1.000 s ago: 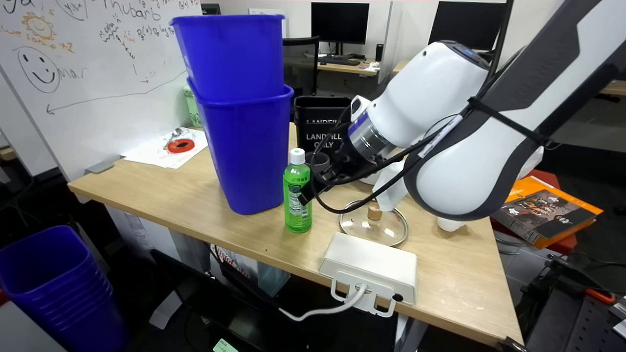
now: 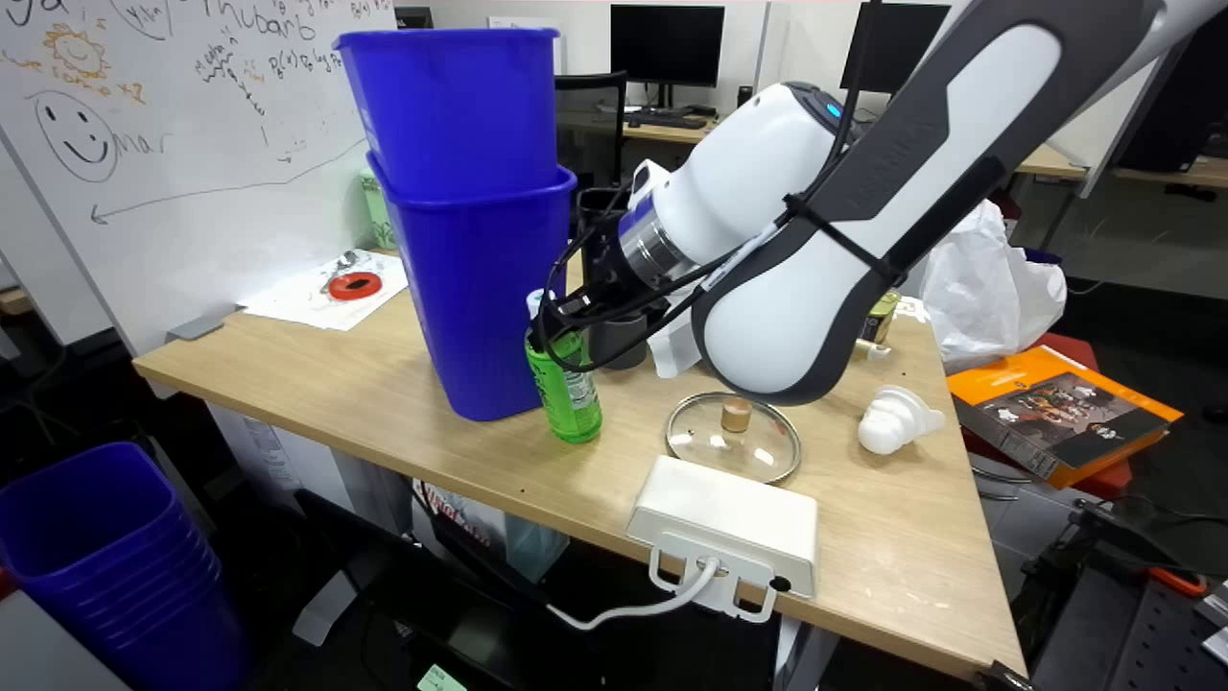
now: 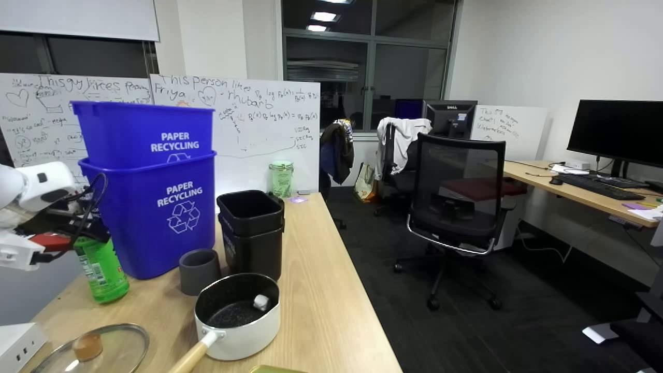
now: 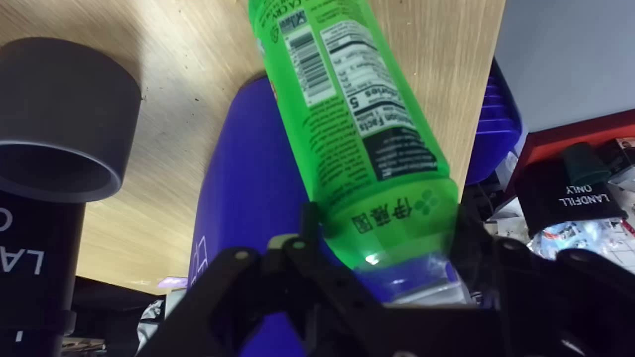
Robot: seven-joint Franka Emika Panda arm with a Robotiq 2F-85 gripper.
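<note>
A green bottle (image 2: 570, 397) with a white cap leans to the left on the table in exterior view 1, close against the stacked blue bins (image 2: 489, 299). My gripper (image 2: 561, 328) is at the bottle's upper part. In the wrist view the gripper has its fingers apart, one on each side of the bottle (image 4: 363, 137) at the shoulder below the cap. Whether both fingers press on it cannot be told. The bottle's base seems to rest on the table in exterior view 2, where the arm partly hides its top.
Beside the blue bins stand a dark grey cup (image 3: 199, 272), black bins (image 3: 251, 239) and a white pot (image 3: 239, 335). A glass lid (image 2: 733, 438) and a white box (image 2: 725, 518) lie nearer the table's front. A sheet of paper with a red ring on it lies on the table (image 2: 299, 369) to the left.
The arm has moved left and the gripper has come up to the bottle's top. The bottle stood upright before; now it is tilted left toward the blue bins.
</note>
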